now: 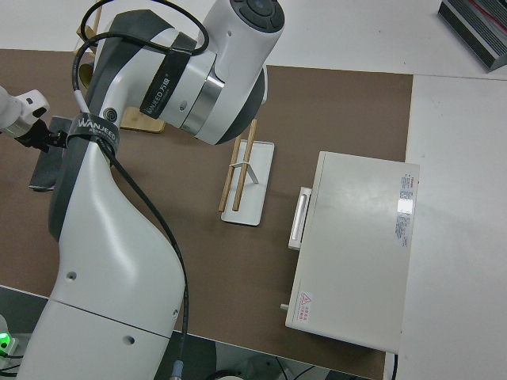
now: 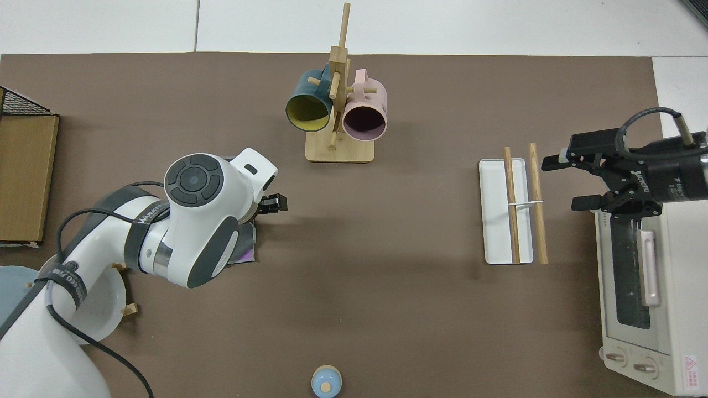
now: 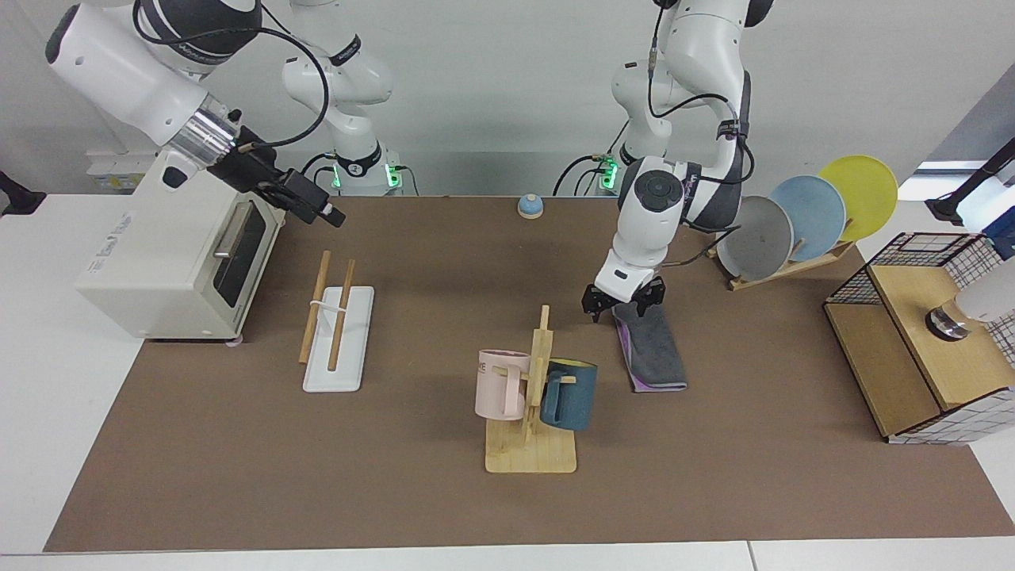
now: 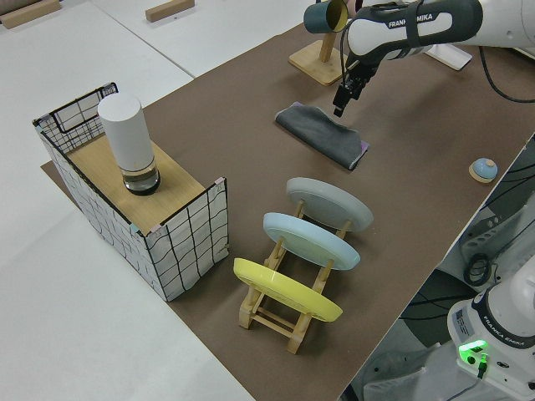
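Note:
My left arm's gripper (image 2: 272, 204) hangs over the grey cloth with purple edging (image 3: 649, 349), which is mostly hidden beneath that arm in the top view; whether the fingers are open or shut is unclear. My right gripper (image 2: 558, 180) is over by the white oven (image 2: 630, 345), apparently open, with nothing visible between its fingers. A wooden mug tree (image 2: 338, 151) holds a teal mug (image 2: 306, 93) and a pink mug (image 2: 368, 96).
A white board with two wooden sticks (image 2: 494, 212) lies right of centre. A rack of plates (image 4: 288, 292), a wire-sided wooden shelf (image 4: 180, 251) and a blue round object (image 2: 326, 381) stand around the edges. The middle is clear.

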